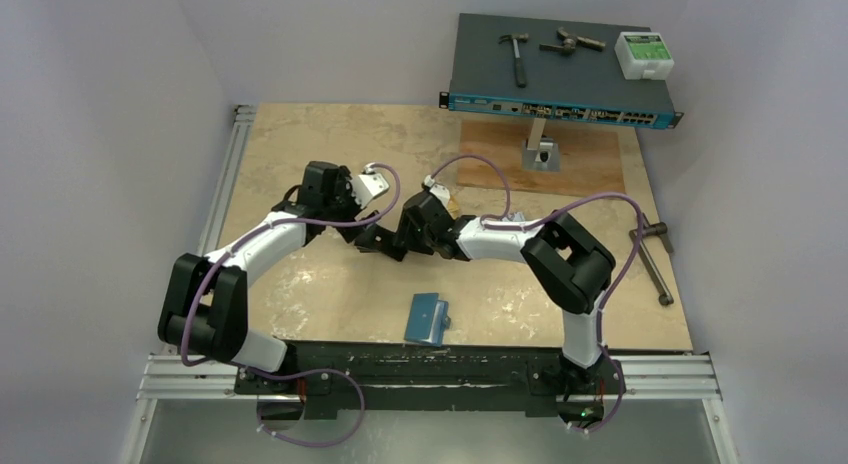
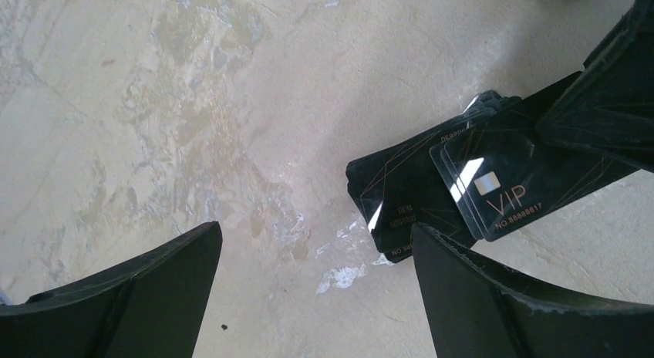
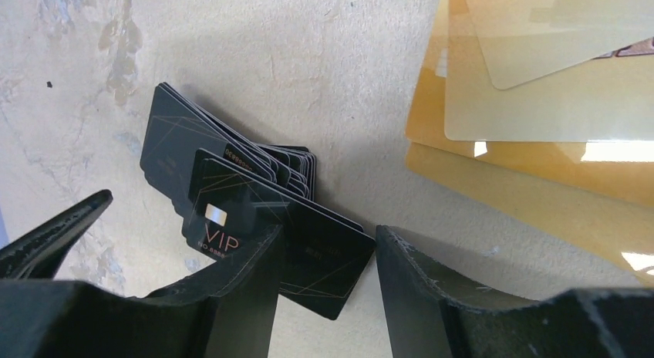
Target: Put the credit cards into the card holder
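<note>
Black credit cards lie in a loose, fanned pile (image 2: 401, 192) on the tabletop. The top VIP card (image 2: 532, 173) sticks out from the pile towards the right arm. My right gripper is part open above it: one finger overlaps the card, and the other meets its far corner. Left of the pile, my left gripper is open over bare table, its right fingertip close to the pile's edge. What looks like the blue card holder (image 1: 424, 317) rests near the table's front edge, apart from both grippers.
Amber translucent sheets (image 3: 532, 169) lie just beyond the right gripper. A rack unit (image 1: 560, 69) with hammers on it stands at the back right, and another hammer (image 1: 655, 269) lies along the right edge. Clear tabletop (image 1: 330, 304) surrounds the card holder.
</note>
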